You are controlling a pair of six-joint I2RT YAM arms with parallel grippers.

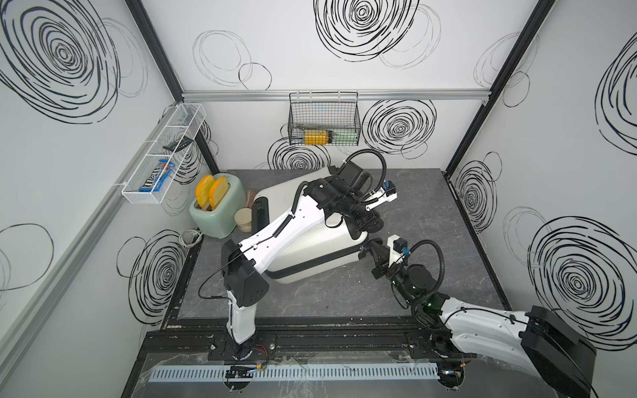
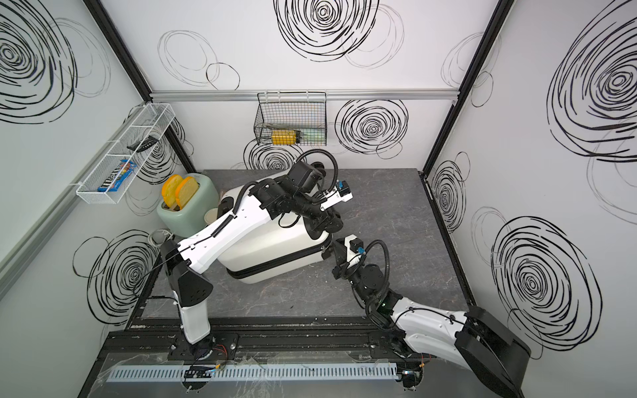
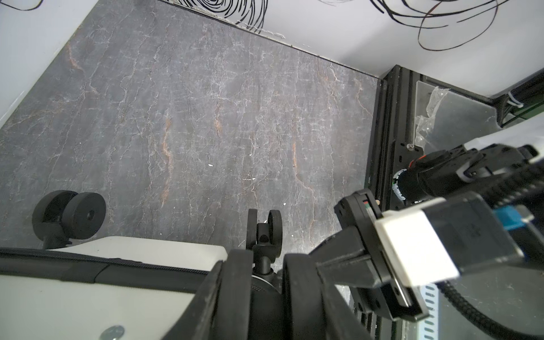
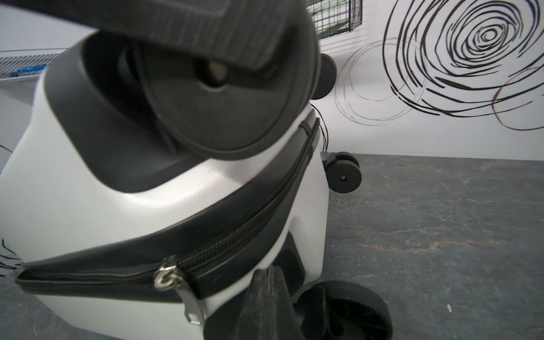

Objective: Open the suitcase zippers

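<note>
The white suitcase [image 1: 312, 248] lies flat with a black zipper band [image 1: 325, 260] round its side. Up close in the right wrist view, a silver zipper slider [image 4: 167, 276] sits at the suitcase corner, its pull tab [image 4: 191, 306] hanging down. Just right of the tab is my right gripper, its fingers pressed together with nothing between them; the tab is outside them. My left gripper is closed around a black caster wheel, whose round face [image 4: 226, 107] shows behind one finger [image 4: 243, 28] in the right wrist view.
Other casters [image 3: 85, 215] stick out from the suitcase's end; one lower wheel [image 4: 345, 308] is close beside my right fingers. A green toaster [image 1: 219, 205] with orange slices and a beige cup [image 1: 243, 219] stand left. The table's right side [image 1: 441, 212] is clear.
</note>
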